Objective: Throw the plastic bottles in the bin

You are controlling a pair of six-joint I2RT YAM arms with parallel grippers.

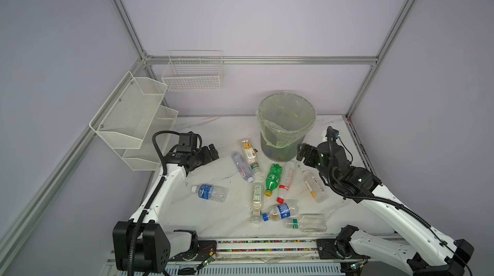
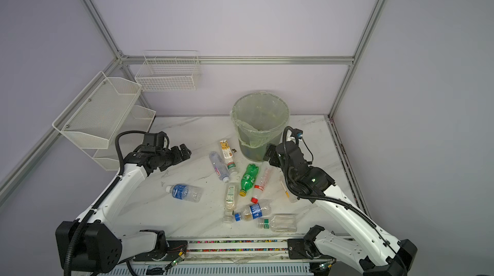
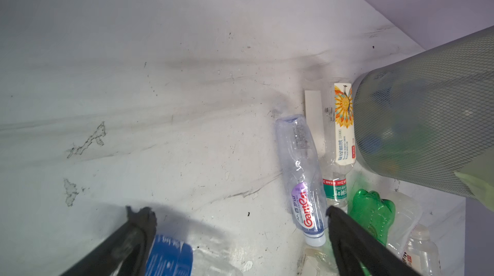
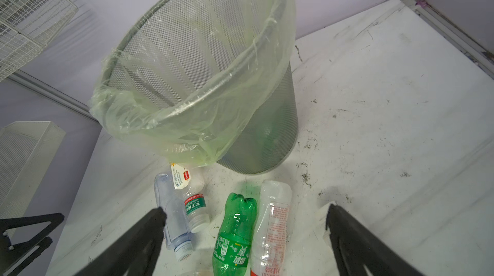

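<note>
The grey mesh bin [image 1: 287,144] with a pale green liner stands at the back. In front lie several plastic bottles: the green bottle [image 1: 273,177], a clear red-capped bottle [image 1: 286,180], the purple-labelled bottle [image 3: 303,188], a sunflower-label bottle [image 3: 343,121], an orange-marked bottle [image 1: 314,186], a blue-capped bottle [image 1: 281,211], a green-labelled one [image 1: 311,223] and a pale-labelled one [image 1: 256,198]. Apart on the left lies a blue-labelled bottle [image 1: 210,192]. My left gripper is open above the left side, empty. Beside the bin's front right, my right gripper is open, empty.
White shelves [image 1: 131,113] hang on the left wall, and a wire basket [image 1: 194,74] on the back one. Blurred coloured shapes show through the bin's mesh in the left wrist view. Bare table [image 4: 380,137] lies right of the bin.
</note>
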